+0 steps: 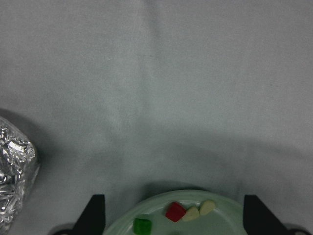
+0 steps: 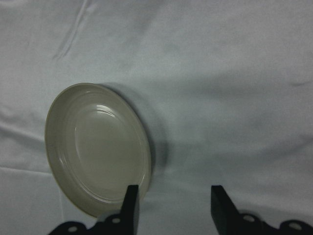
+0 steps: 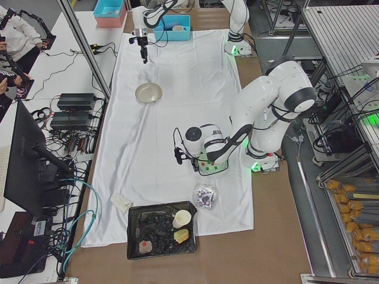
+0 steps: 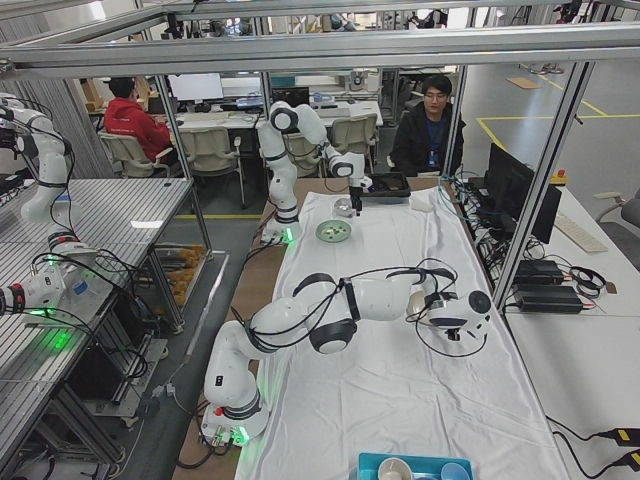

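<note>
My left gripper (image 3: 186,163) hangs beside and over the green plate (image 4: 333,231), open with nothing between its fingers. The plate holds a red cube (image 1: 175,211), a green cube (image 1: 142,226) and pale pieces (image 1: 191,213). A crinkled foil-like object (image 3: 205,196) lies nearby, at the left edge of the left wrist view. My right gripper stands open, the beige round dish (image 2: 97,144) below and to its left in the right wrist view.
A black tray (image 3: 161,248) with a cup (image 3: 182,218) sits at one table end, a white cloth (image 3: 122,202) beside it. A blue bin (image 3: 172,34) is at the other end. The middle of the white sheet is mostly clear.
</note>
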